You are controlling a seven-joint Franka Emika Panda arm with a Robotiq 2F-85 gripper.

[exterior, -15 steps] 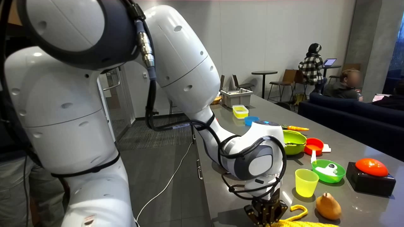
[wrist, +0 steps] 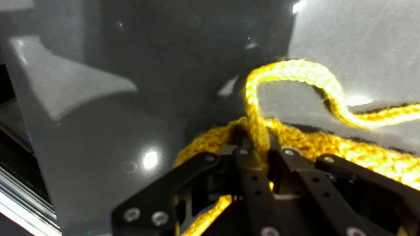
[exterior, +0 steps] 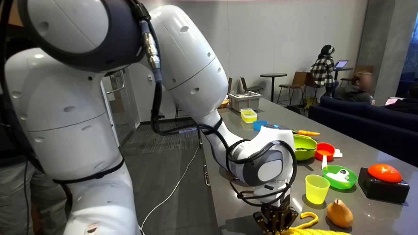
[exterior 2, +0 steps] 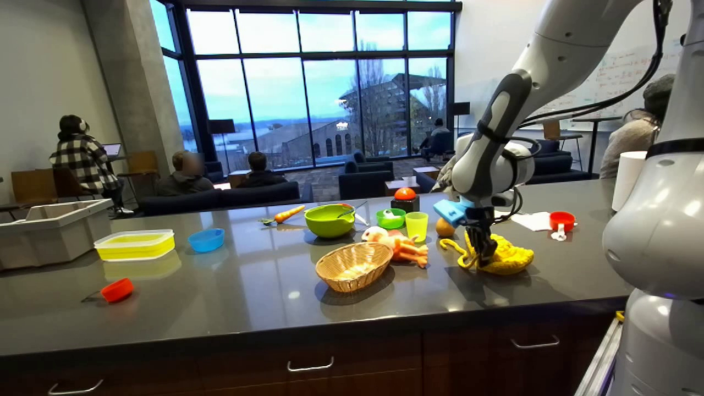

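Note:
A yellow knitted piece [exterior 2: 513,256] lies bunched on the dark counter at the right of exterior view 2, with a loose knitted cord [wrist: 311,72] curling out from it. My gripper points down at the near edge of the knit, shut on the yellow cord, which rises between the fingers and loops over onto the counter. More yellow knit shows behind and under the fingers [wrist: 248,169]. Low in exterior view 1, the gripper [exterior: 276,221] is at the counter's surface, and most of the knit falls outside that frame.
Close by are a brown pear [exterior: 339,213], a yellow-green cup [exterior: 316,189] and a red-topped button box [exterior: 383,186]. Farther along stand a wicker basket [exterior 2: 354,267], an orange doll [exterior 2: 406,247] and a green bowl [exterior 2: 330,223]. Bare counter lies at the front middle.

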